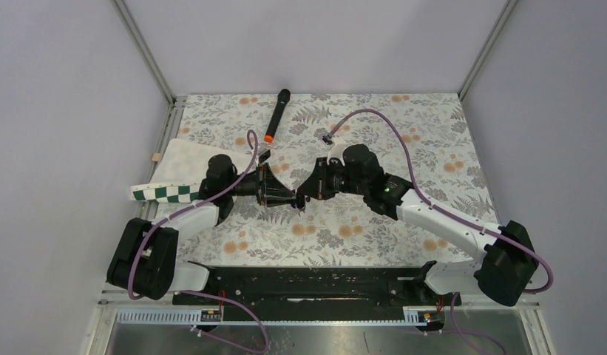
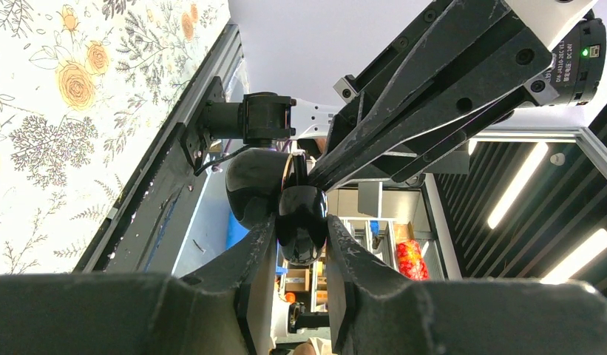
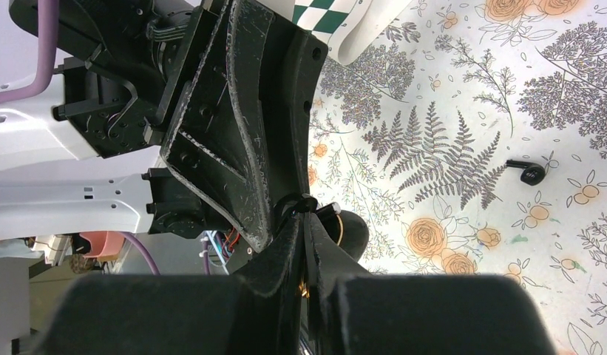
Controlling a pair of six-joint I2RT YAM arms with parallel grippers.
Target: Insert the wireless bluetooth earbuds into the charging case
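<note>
Both grippers meet near the table's middle in the top view. My left gripper is shut on the glossy black charging case (image 2: 300, 214), whose rounded lid (image 2: 252, 181) stands open. My right gripper is shut at the case's opening, with a small dark earbud at its fingertips, mostly hidden by the fingers and the other gripper. A second black earbud (image 3: 531, 172) lies loose on the floral tablecloth.
A black microphone (image 1: 278, 115) with an orange end lies at the back. A white and green checkered cloth (image 1: 167, 192) is at the left. The right part of the table is clear.
</note>
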